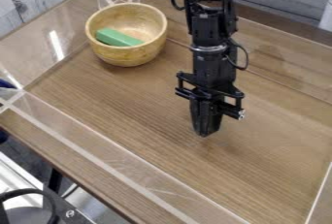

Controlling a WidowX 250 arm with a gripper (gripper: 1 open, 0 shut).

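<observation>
My gripper (207, 112) hangs from the top of the camera view, low over the wooden table (166, 179) near its middle, a black arm with wiring along it. Whether its fingers are open or shut is hard to make out. To its upper left a wooden bowl (111, 59) holds a green block (118, 36).
A black cable (26, 202) lies at the lower left edge. Edges of clear plastic run along the left of the table. The right and front of the table are clear.
</observation>
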